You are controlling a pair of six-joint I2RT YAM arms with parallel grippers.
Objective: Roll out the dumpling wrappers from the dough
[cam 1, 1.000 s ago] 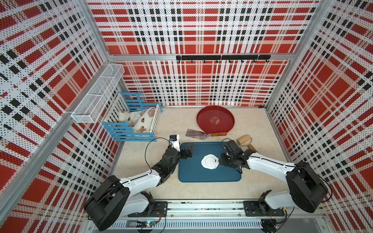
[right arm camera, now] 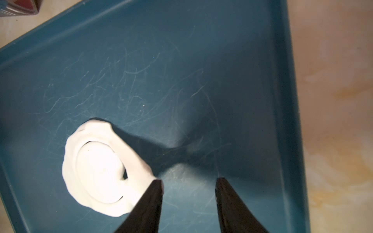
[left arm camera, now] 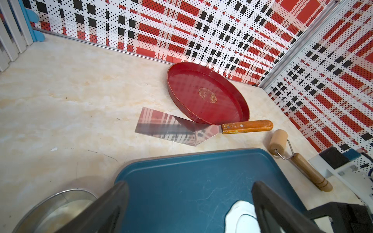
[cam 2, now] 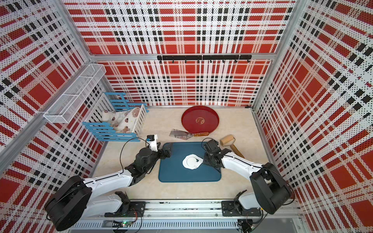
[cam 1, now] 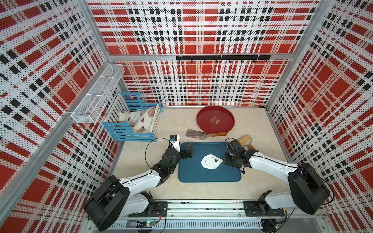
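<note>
A flat sheet of white dough (right arm camera: 90,202) lies on the blue tray (cam 1: 198,176). A round disc (right arm camera: 97,170) is cut in its middle, with a surrounding ring of dough. On its right side the ring is raised and drawn out, leaving a dark gap beside the disc. That stretched part reaches one finger (right arm camera: 149,205) of my right gripper, which is open with bare tray showing between its fingertips. My left gripper is open and empty above the tray's left side. The rolling pin (left arm camera: 278,143) lies beyond the tray's right edge.
A metal scraper (left arm camera: 167,126) with a wooden handle lies behind the tray, in front of a round red tray (cam 1: 214,119). A metal bowl (left arm camera: 75,192) stands left of the blue tray. Behind left is a blue-and-white crate (cam 1: 128,126) with soft toys.
My right gripper has shifted slightly right. The right side of the dough ring is now pulled out to a point toward it, opening a gap beside the disc. The left arm looks still.
</note>
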